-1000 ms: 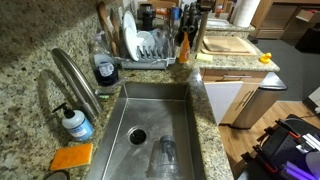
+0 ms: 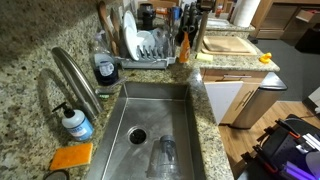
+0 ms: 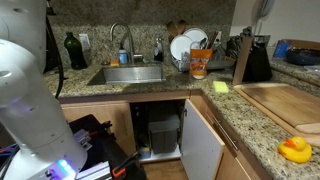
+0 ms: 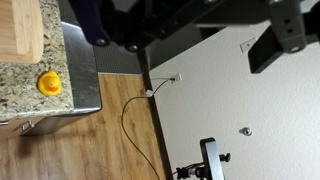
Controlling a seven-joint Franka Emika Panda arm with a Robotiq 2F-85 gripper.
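In the wrist view my gripper shows as dark, blurred parts along the top, its two fingers wide apart with nothing between them. Beyond it lie wood floor and a white wall. A yellow rubber duck (image 4: 49, 83) sits at the corner of the granite counter there; exterior view 2 has the same duck (image 3: 295, 149) near the cutting board (image 3: 285, 105). A clear container (image 2: 167, 158) lies in the steel sink (image 2: 140, 110). The white arm (image 3: 45, 120) fills the left of exterior view 2, where its gripper is out of frame.
Beside the sink stand a soap bottle (image 2: 76, 123) and an orange sponge (image 2: 72, 157). A dish rack (image 2: 150, 48) with plates is at the back. Below the counter a cabinet door (image 3: 203, 140) hangs open, showing a grey bin (image 3: 162, 136). A yellow-green sponge (image 3: 221, 86) lies on the counter.
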